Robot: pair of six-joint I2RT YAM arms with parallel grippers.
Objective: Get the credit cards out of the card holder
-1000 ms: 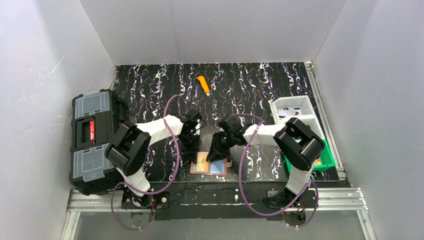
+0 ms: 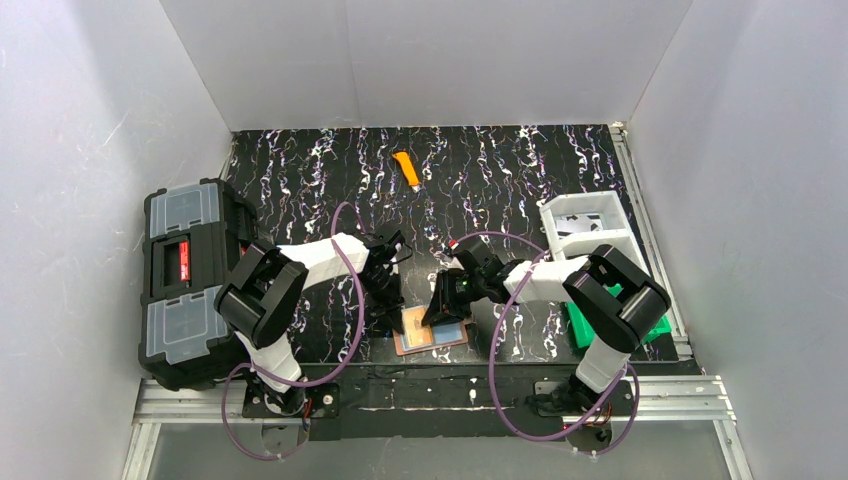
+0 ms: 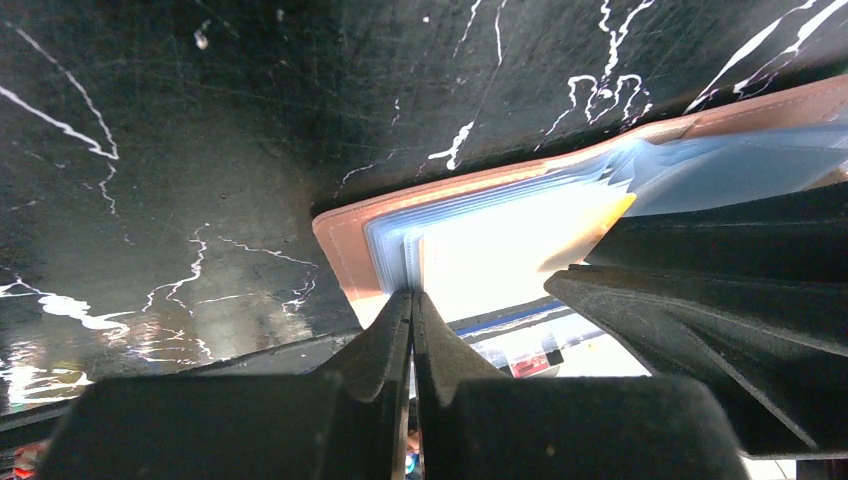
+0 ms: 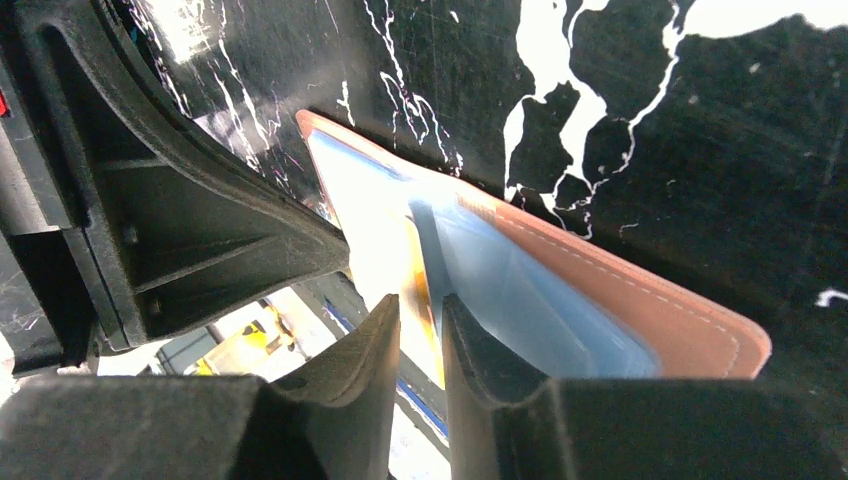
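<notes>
An open card holder (image 2: 431,345), brown at the edges with bluish clear sleeves, lies near the table's front edge. A whitish card with a yellow edge (image 4: 421,275) sits in its sleeve. My left gripper is shut, its tips at the holder's left sleeve edge; whether thin plastic is pinched there cannot be seen. My right gripper is slightly open above the holder's middle. The card's yellow edge shows in the gap between its fingertips, and they do not look closed on it. In the top view both grippers partly cover the holder.
A black toolbox (image 2: 190,280) stands at the left. At the right are a white divided box (image 2: 628,243) and a green bin (image 2: 657,328), partly behind the right arm. An orange-handled tool (image 2: 405,167) lies at the back. The middle rear of the table is free except for the orange-handled tool.
The card holder has shifted to the right, tilting on the way. My right arm has moved right with it, and the left one slightly right and forward. The card remains in the holder.
</notes>
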